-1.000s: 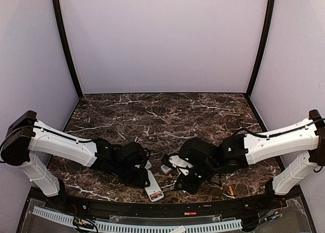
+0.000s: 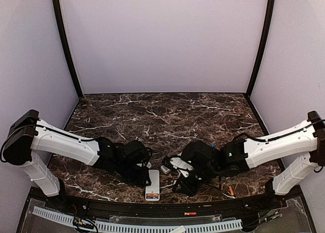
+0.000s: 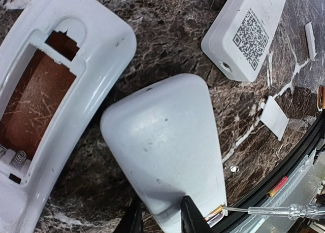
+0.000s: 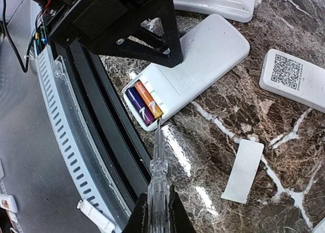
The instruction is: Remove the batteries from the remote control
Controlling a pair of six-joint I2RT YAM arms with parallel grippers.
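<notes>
The white remote (image 4: 218, 45) lies with its battery side up, an orange battery (image 4: 148, 98) and a purple battery (image 4: 139, 105) lying side by side in its compartment. My right gripper is shut on a clear-handled screwdriver (image 4: 158, 182); its thin tip meets the compartment edge by the orange battery's end. In the left wrist view, the remote (image 3: 167, 136) lies under my left gripper, whose fingers stand somewhat apart over its surface. Whether they touch it is unclear. A small white piece, perhaps the cover (image 4: 244, 170), lies apart on the table.
Another white device with an empty bay (image 3: 109, 45) lies beside the remote. A white block with a QR code (image 4: 289, 73) is close by. The table's dark front rail (image 4: 96, 101) runs just past the compartment end. Beyond the arms, the back of the table (image 2: 167, 111) is clear.
The remote has turned from slanting to nearly straight in the top view, its battery end swinging left. The right gripper has shifted only slightly; the left arm is nearly unmoved.
</notes>
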